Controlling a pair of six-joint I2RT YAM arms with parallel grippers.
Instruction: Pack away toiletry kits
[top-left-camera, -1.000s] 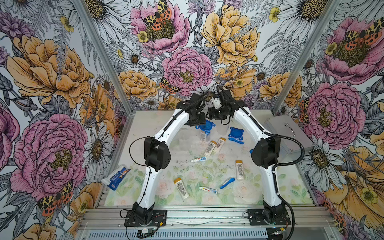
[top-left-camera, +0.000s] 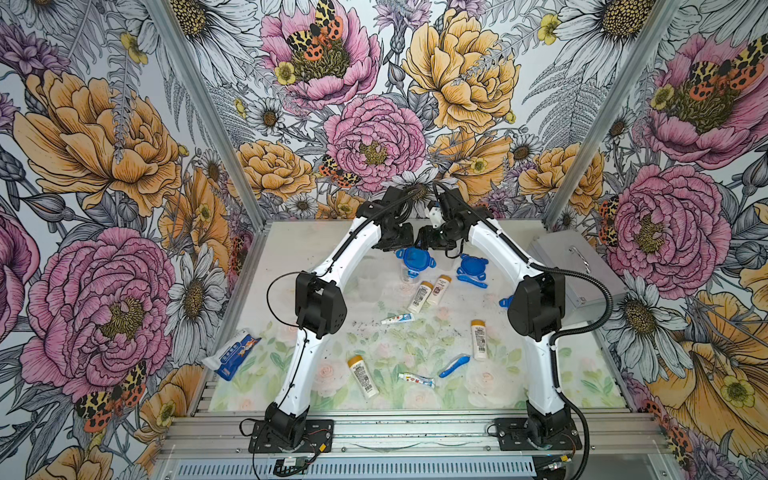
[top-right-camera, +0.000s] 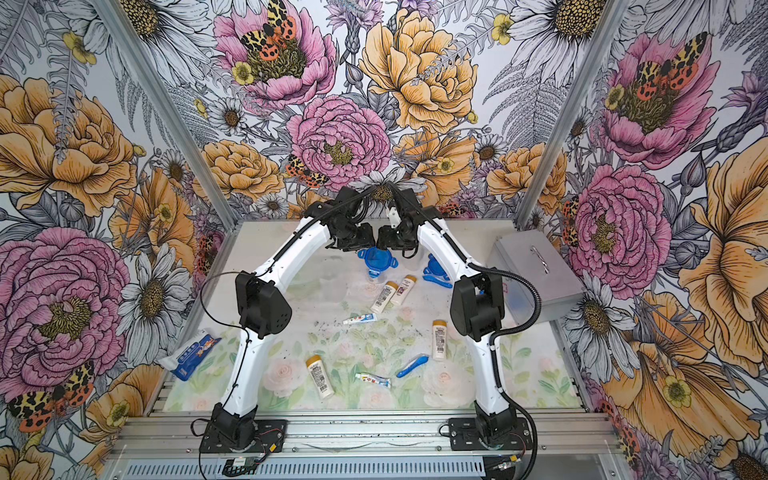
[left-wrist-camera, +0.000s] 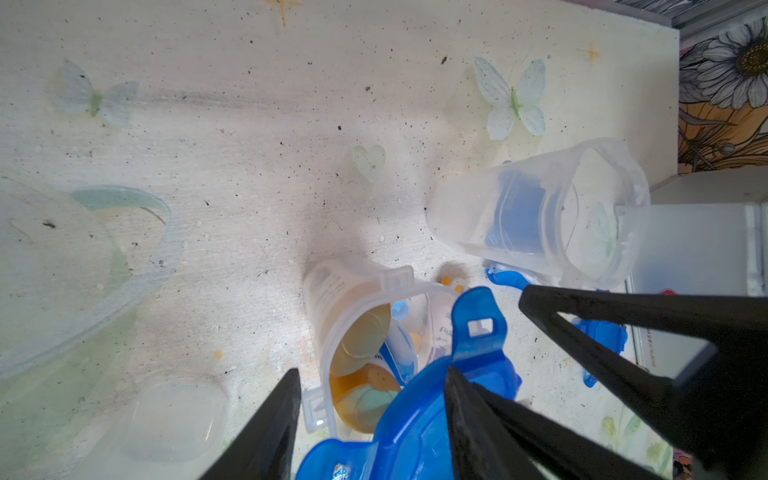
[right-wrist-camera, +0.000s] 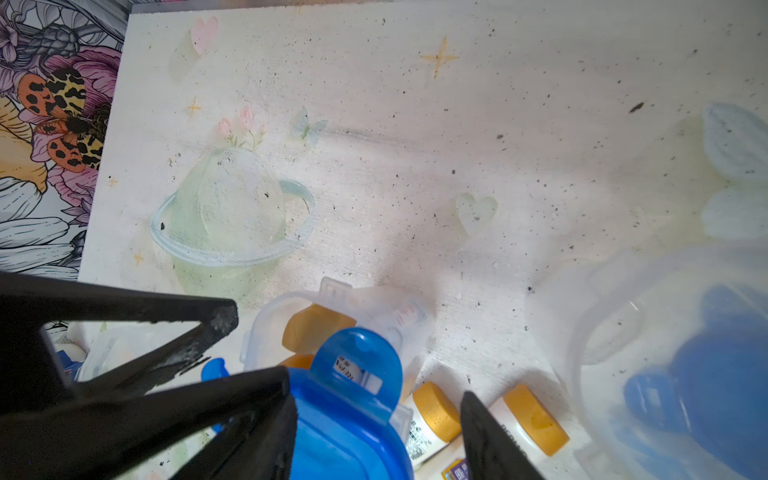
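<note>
A clear container (left-wrist-camera: 336, 304) holding toiletries stands at the back centre, with a blue lid (left-wrist-camera: 488, 376) over it. Both grippers meet above it: my left gripper and right gripper each have parted fingers around or beside the lid; whether they touch it is unclear. A second clear container (left-wrist-camera: 512, 208) and another blue lid (top-left-camera: 472, 268) lie to the right. Cream bottles (top-left-camera: 420, 297), toothpaste tubes (top-left-camera: 416, 380) and a blue toothbrush case (top-left-camera: 453, 365) lie loose on the table.
A grey lidded box (top-left-camera: 572, 264) sits at the right edge. A blue packet (top-left-camera: 234, 354) lies at the left edge. The left middle of the table is clear.
Both arms have shifted slightly toward the right, and the right gripper has lowered. The blue lid at the centre has moved slightly right with the grippers.
</note>
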